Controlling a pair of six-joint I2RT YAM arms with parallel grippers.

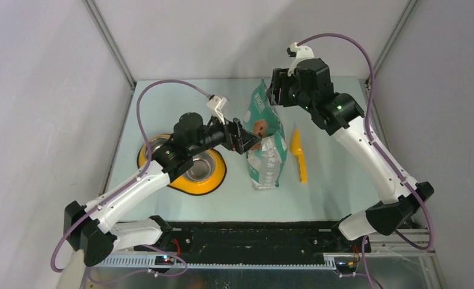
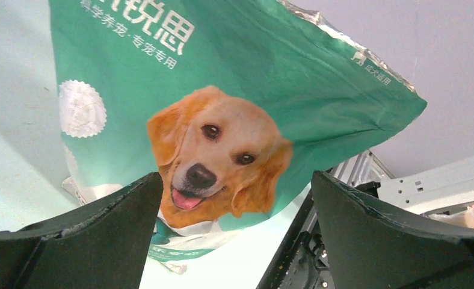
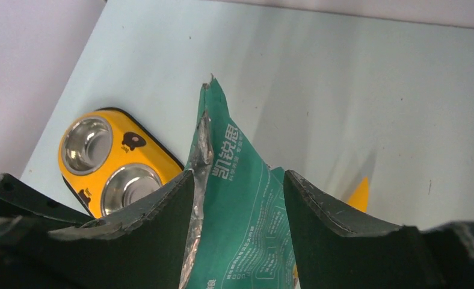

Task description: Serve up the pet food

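Observation:
A green pet food bag (image 1: 266,162) with a dog's face on it stands upright mid-table. My left gripper (image 1: 248,141) is open in front of the bag; in the left wrist view the bag's printed face (image 2: 222,150) shows beyond the spread fingers (image 2: 96,232). High over the bag's top right is my right gripper (image 1: 277,87). Its fingers (image 3: 162,223) are apart, with the bag's top edge (image 3: 206,138) in view between and beyond them. A yellow scoop (image 1: 299,156) lies to the right of the bag. Left of it sits a yellow double-bowl feeder (image 1: 219,171) with metal bowls, partly hidden under my left arm.
Bare tabletop (image 1: 340,168) stretches right of the scoop. The back left of the table is clear too. A wall closes off the rear, and a dark beam (image 1: 258,244) runs along the front.

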